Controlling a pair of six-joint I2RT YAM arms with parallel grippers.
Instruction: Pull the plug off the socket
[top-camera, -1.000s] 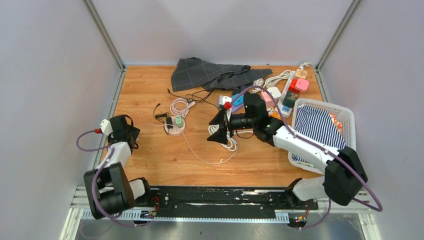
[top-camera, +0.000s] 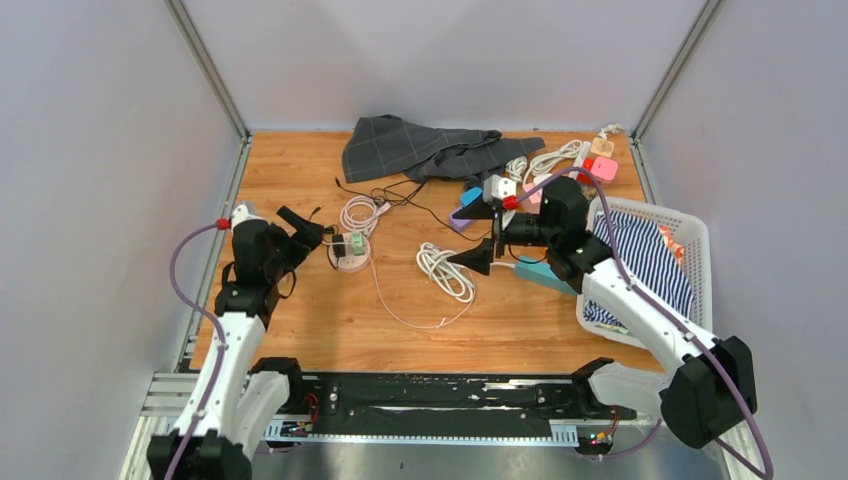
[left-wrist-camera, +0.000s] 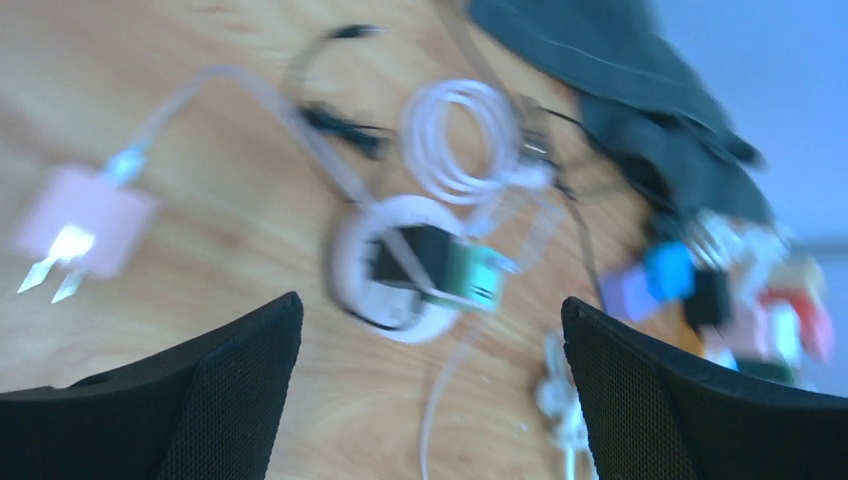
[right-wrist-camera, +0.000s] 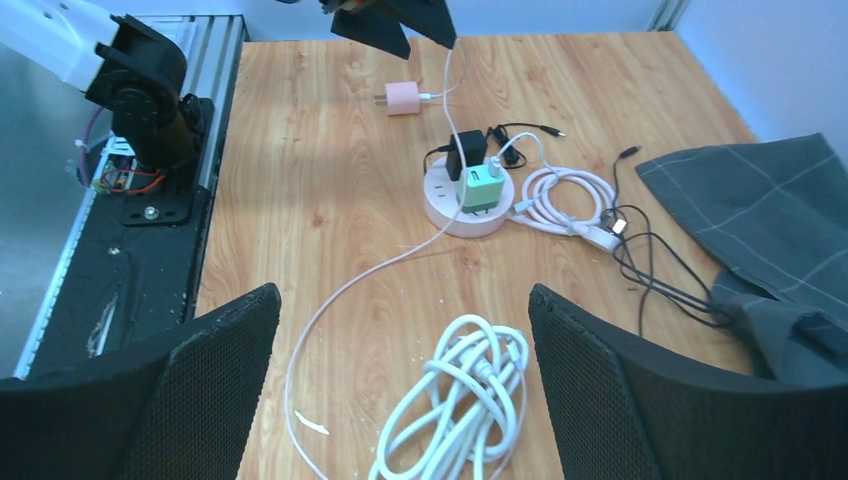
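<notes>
The round white socket (right-wrist-camera: 445, 207) stands on the left part of the table. It carries a black plug (right-wrist-camera: 470, 150) and a green plug (right-wrist-camera: 481, 187), side by side. A pink plug with bare prongs lies on the wood apart from the socket, its thin cable attached; the left wrist view shows the same pink plug (left-wrist-camera: 88, 220) blurred. My left gripper (top-camera: 317, 221) is open above and left of the socket, nothing between its fingers. Also open and empty, my right gripper (top-camera: 470, 262) hangs near the coiled white cable, right of the socket.
A coiled white cable (top-camera: 446, 272) lies mid-table, and a dark cloth (top-camera: 430, 150) is at the back beside loose black cables (right-wrist-camera: 655, 265). The white basket (top-camera: 700, 260) sits on the right with striped cloth in it. Bare wood spans the front left.
My left gripper has risen and swung right from the left edge toward the socket. My right gripper has shifted right.
</notes>
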